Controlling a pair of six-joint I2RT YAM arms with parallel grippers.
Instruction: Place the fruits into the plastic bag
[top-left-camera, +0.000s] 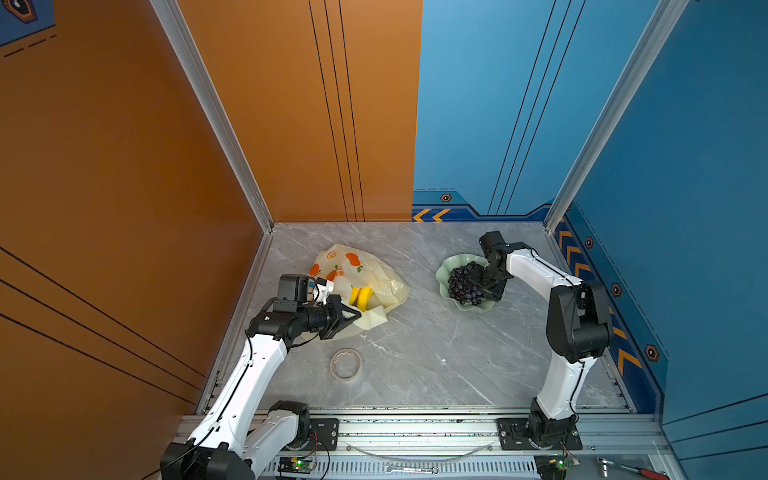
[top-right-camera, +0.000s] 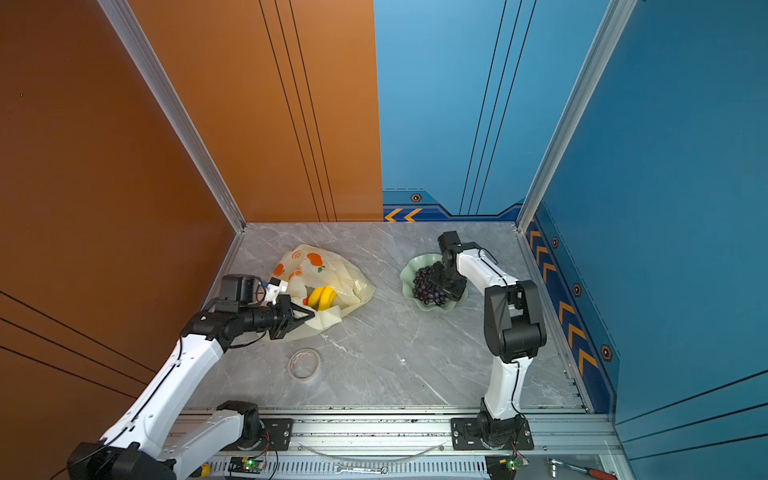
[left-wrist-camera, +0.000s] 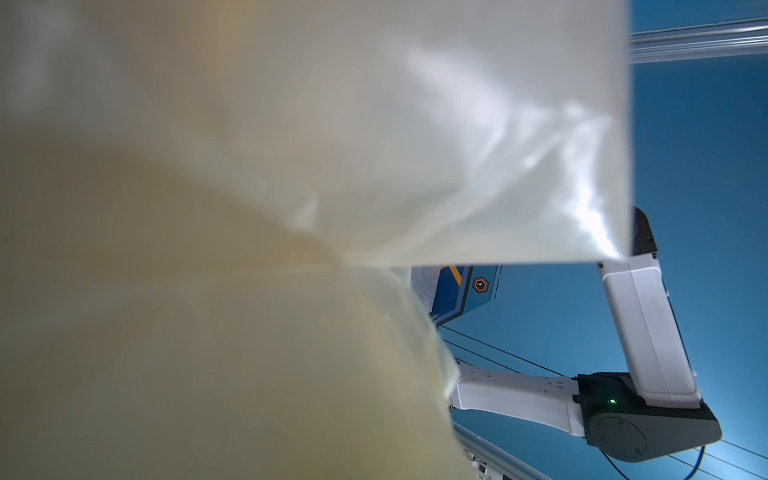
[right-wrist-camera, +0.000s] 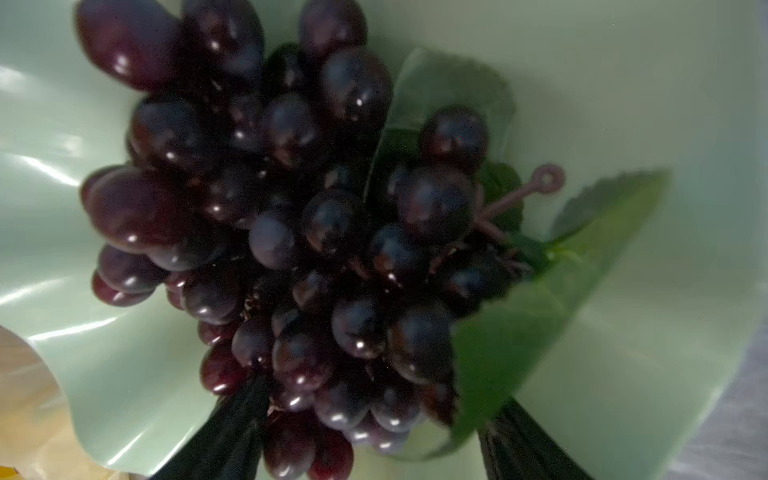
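A bunch of dark purple grapes (right-wrist-camera: 336, 224) with green leaves (right-wrist-camera: 520, 328) lies in a pale green wavy bowl (top-left-camera: 445, 276). My right gripper is over the bowl, its fingers apart at the bunch's edge, one beside the grapes and the other by a leaf. To the left, a translucent bag with orange prints (top-left-camera: 388, 284) lies with its mouth raised, and yellow bananas (top-left-camera: 364, 298) show inside. My left gripper (top-left-camera: 352, 316) is shut at the bag's rim; in the left wrist view the creased plastic (left-wrist-camera: 480, 184) gathers to a point and hides the fingers.
A roll of tape (top-left-camera: 336, 377) lies on the grey marbled table (top-left-camera: 448, 360) in front of the bag. Bare tabletop separates the bag from the bowl. Side walls stand at the left and right.
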